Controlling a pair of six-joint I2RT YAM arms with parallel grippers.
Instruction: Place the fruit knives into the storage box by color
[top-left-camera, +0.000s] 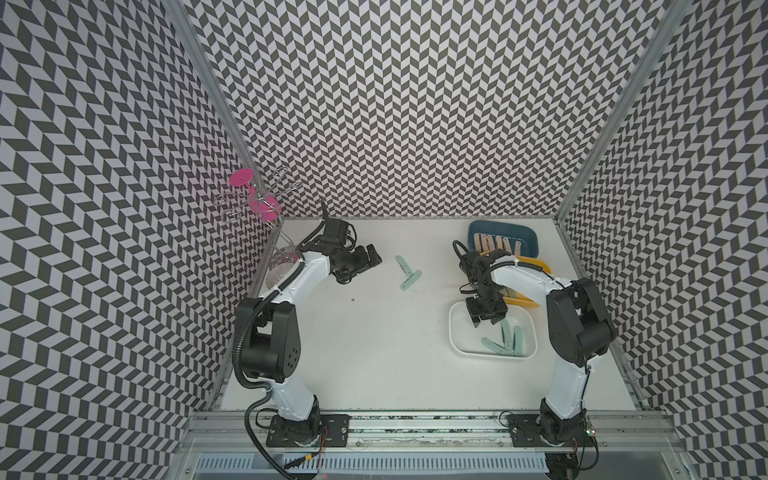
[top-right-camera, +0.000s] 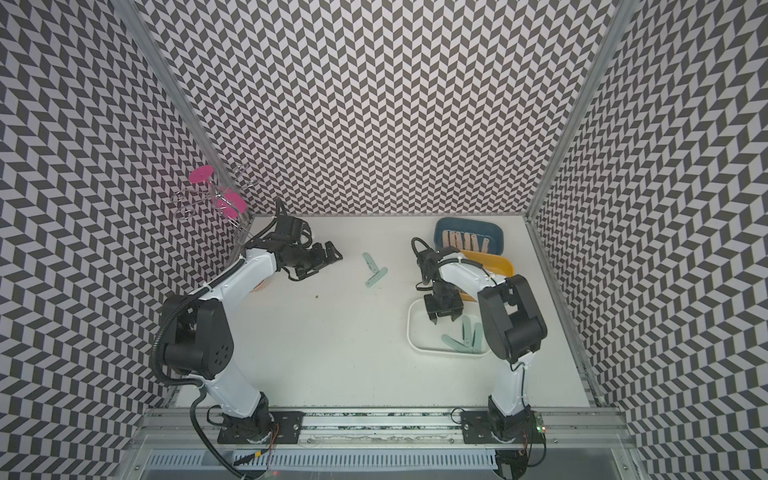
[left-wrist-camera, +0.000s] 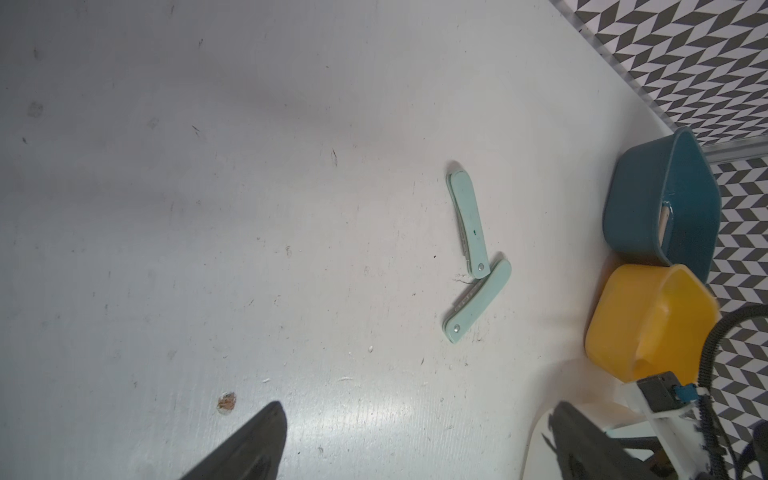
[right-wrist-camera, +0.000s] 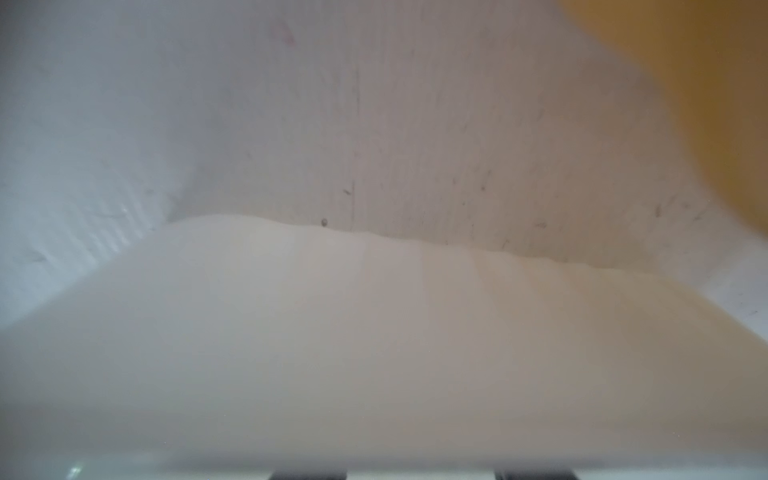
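Note:
Two mint folding knives (left-wrist-camera: 468, 220) (left-wrist-camera: 477, 301) lie on the table's middle, their ends nearly touching. My left gripper (top-left-camera: 366, 257) stands open and empty to their left. My right gripper (top-right-camera: 444, 313) is low at the back part of the white box (top-right-camera: 409, 336), which holds several mint knives (top-right-camera: 466, 334); its fingers are partly apart, and nothing shows held. The right wrist view is mostly pale plastic. The blue box (top-left-camera: 528, 232) holds several pink knives (top-left-camera: 496, 244). The yellow box (left-wrist-camera: 620, 316) sits between the blue and white boxes, partly hidden by my right arm.
A metal rack with pink parts (top-left-camera: 241, 177) stands at the left beside my left arm. The table's front middle (top-left-camera: 376, 360) is clear. Patterned walls close in the sides and back.

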